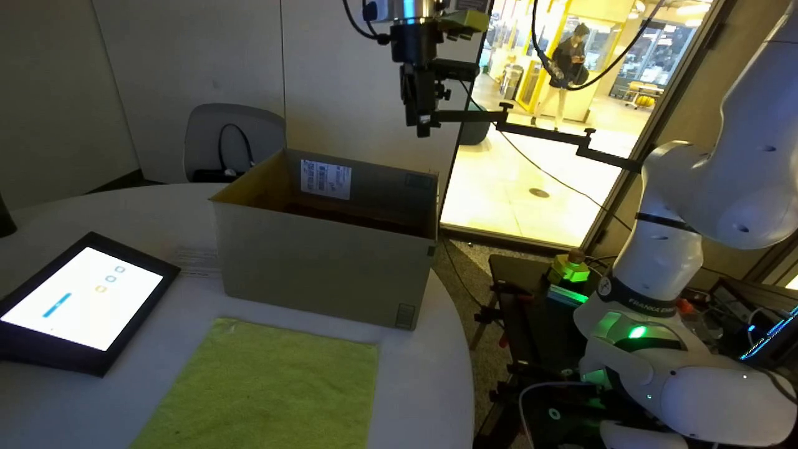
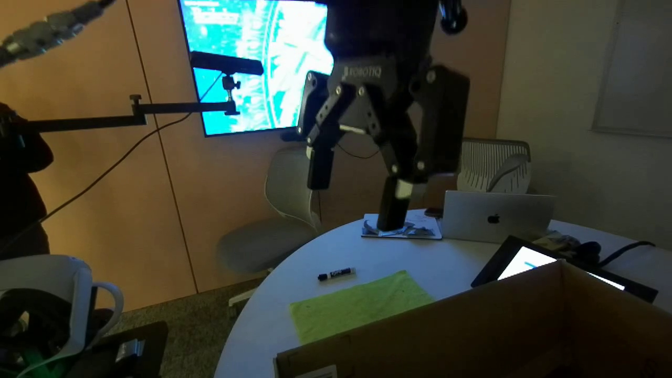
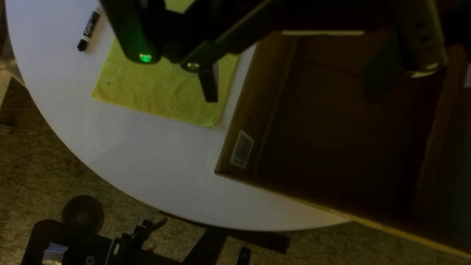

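Note:
My gripper (image 2: 356,207) is raised above the table, its fingers apart and nothing between them. In the wrist view one fingertip (image 3: 209,86) shows over the yellow-green cloth (image 3: 167,92), while the other finger is over the open cardboard box (image 3: 247,110). The box stands on the white round table (image 1: 441,366), and its visible floor looks empty, though dark. Flat beside the box lies the cloth. Beyond the cloth, a black marker (image 2: 336,274) rests on the bare tabletop.
A tablet with a lit screen (image 1: 90,292) sits left of the box. On the far side are a silver laptop (image 2: 497,217) and a white tray (image 2: 403,227) with crumpled items. A camera bracket arm (image 1: 542,133) extends near the gripper.

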